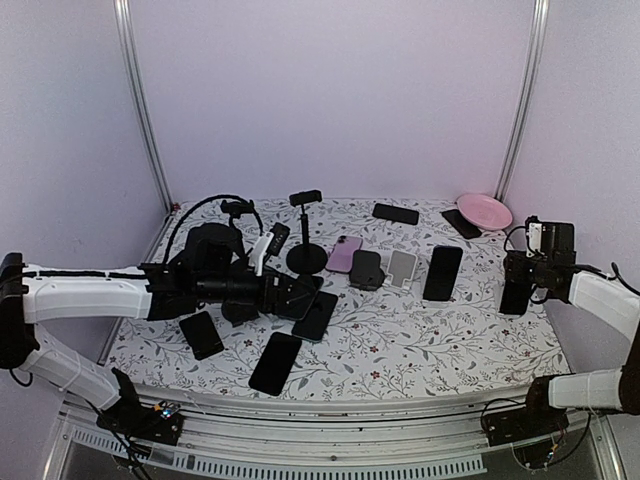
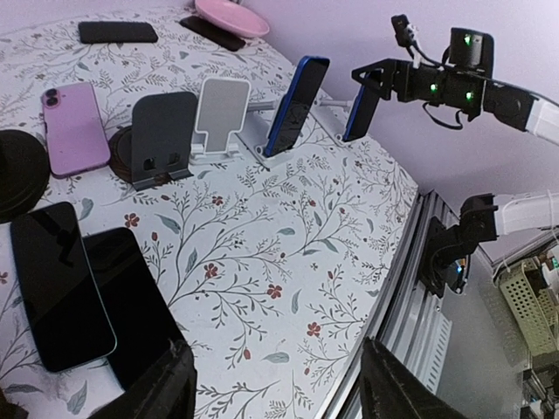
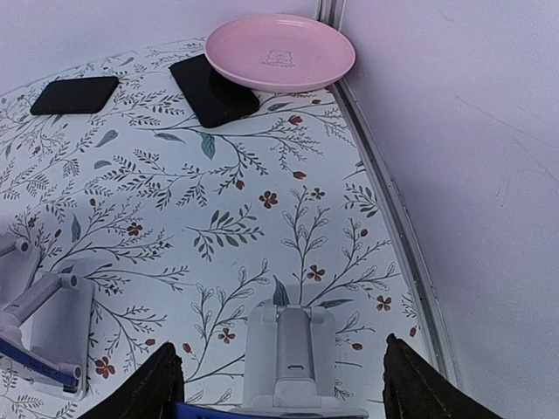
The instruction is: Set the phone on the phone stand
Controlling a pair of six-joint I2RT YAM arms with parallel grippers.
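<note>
At the far right, my right gripper is shut on a blue-edged phone, which stands tilted at a white stand; in the right wrist view only its top edge shows between the fingers. Another phone rests upright on a white stand. An empty white stand and a dark grey stand stand left of it. My left gripper hangs part open over two flat black phones on the left middle, nothing visible between its fingers.
A purple phone, a black round-based stand, black phones and a pink plate are at the back. Another phone lies at the front. The front middle-right of the table is clear.
</note>
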